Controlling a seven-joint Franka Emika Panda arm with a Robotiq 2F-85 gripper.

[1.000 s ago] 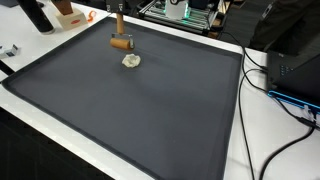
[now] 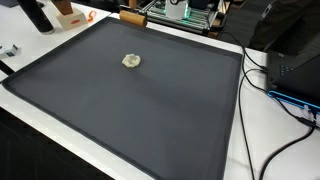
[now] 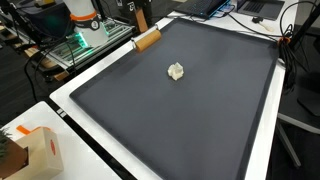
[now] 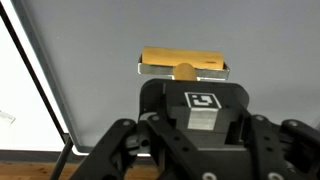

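Note:
A wooden-handled tool has a brown, bar-like head [image 3: 147,41], which sits at the far edge of the dark mat in exterior view 2. In the wrist view its orange-brown head [image 4: 183,57] has a metal strip along it, and a short bit of wooden handle shows. My gripper is shut on that handle; its black body hides most of the grip. A small, cream-coloured crumpled piece [image 2: 131,61] lies on the mat, apart from the tool.
The dark mat [image 2: 150,105] is otherwise bare, with a white table border around it. A black device [image 2: 295,80] and loose cables lie at the right. A light wooden block [image 3: 35,155] with an orange-handled item stands at the lower left of exterior view 2.
The tool has moved back, away from the cream piece to the mat's far edge, and my gripper with it. The cream piece has not moved.

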